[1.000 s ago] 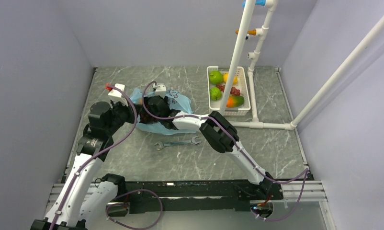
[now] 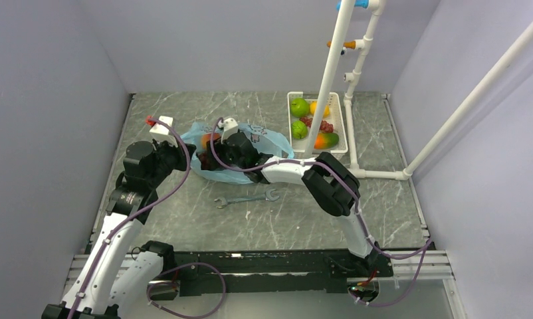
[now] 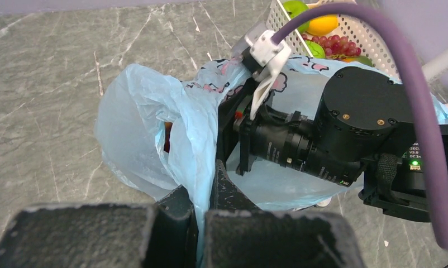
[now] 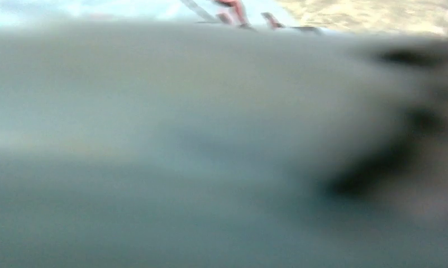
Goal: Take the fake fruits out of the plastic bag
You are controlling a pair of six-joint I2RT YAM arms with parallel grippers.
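The pale blue plastic bag (image 2: 260, 136) lies open on the marble table. My left gripper is shut on a fold of the bag's edge at its left side. My right gripper (image 2: 216, 153) reaches into the bag, its fingers largely hidden; the right wrist view is blurred by whatever is close to it. An orange fruit (image 2: 209, 137) and a dark red one (image 2: 204, 161) show inside the bag beside the right gripper.
A white basket (image 2: 337, 149) at the back right holds several fruits. White pipes (image 2: 377, 173) stand along the right. A wrench (image 2: 244, 199) lies in front of the bag.
My right arm has moved to the right and rotated, and the bag's right part has shifted right with more orange fruit showing. The left arm has not moved.
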